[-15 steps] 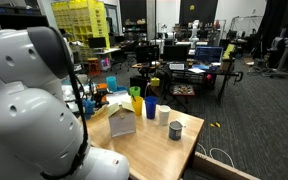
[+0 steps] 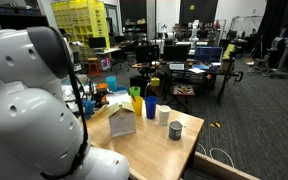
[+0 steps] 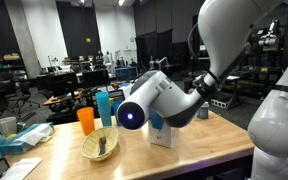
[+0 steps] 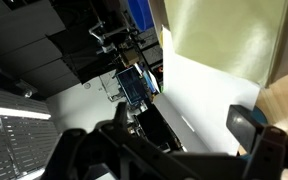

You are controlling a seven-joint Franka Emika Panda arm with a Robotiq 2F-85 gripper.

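Note:
In the wrist view my gripper is open, its dark fingers (image 4: 114, 130) standing well apart. A white panel fills the view between and beyond them, and a tan panel (image 4: 224, 35) lies above it. These look like parts of the box (image 2: 122, 122), which stands on the near left of the table with its top flaps raised. The arm partly covers that box (image 3: 165, 132) in the second exterior view. Neither exterior view shows the fingertips clearly. Whether a finger touches a panel, I cannot tell.
On the wooden table (image 2: 149, 155) stand a yellow cup (image 2: 137, 104), a blue cup (image 2: 151, 105), a white cup (image 2: 163, 117) and a grey cup (image 2: 175, 130). A round basket (image 3: 101, 143) sits near an orange cup (image 3: 86, 121). The table's near right is clear.

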